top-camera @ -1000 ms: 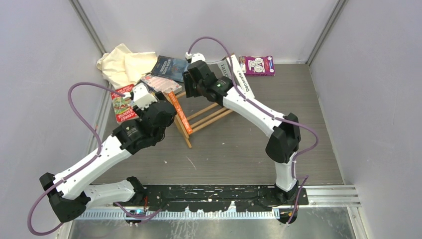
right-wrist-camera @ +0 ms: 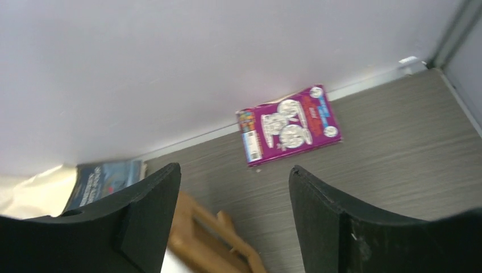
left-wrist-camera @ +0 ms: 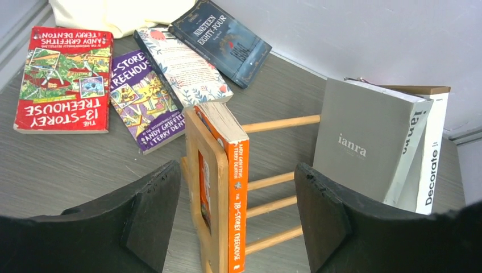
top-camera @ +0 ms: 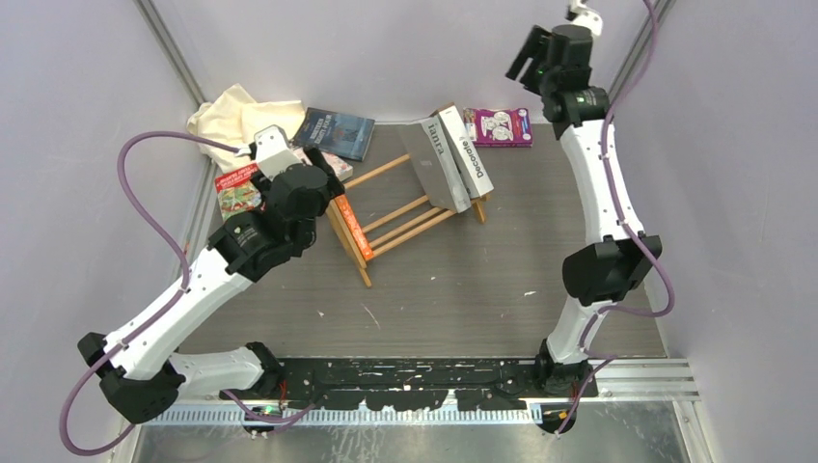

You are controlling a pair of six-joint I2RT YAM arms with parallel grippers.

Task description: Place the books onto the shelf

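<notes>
A wooden rack [top-camera: 410,229] stands mid-table. The orange book [left-wrist-camera: 237,205] is upright against its left end; a grey file [left-wrist-camera: 358,139] and a white "Decorate" file [left-wrist-camera: 430,153] lean at its right end. Flat on the table at the left lie a red book [left-wrist-camera: 65,79], a purple book [left-wrist-camera: 148,99], a white floral book [left-wrist-camera: 185,68] and a dark blue book [left-wrist-camera: 224,40]. A magenta box-like book [right-wrist-camera: 290,125] lies by the back wall. My left gripper is open above the orange book, its fingers apart and empty. The right gripper is also open and empty, raised near the back wall.
A cream cloth bag [top-camera: 241,125] is heaped in the back left corner beside the books. Walls close in the table on the left, back and right. The table's front [top-camera: 424,313] and right side are clear.
My right arm has swung from above the rack to the right and back, uncovering the files. The left gripper has shifted slightly, staying near the orange book.
</notes>
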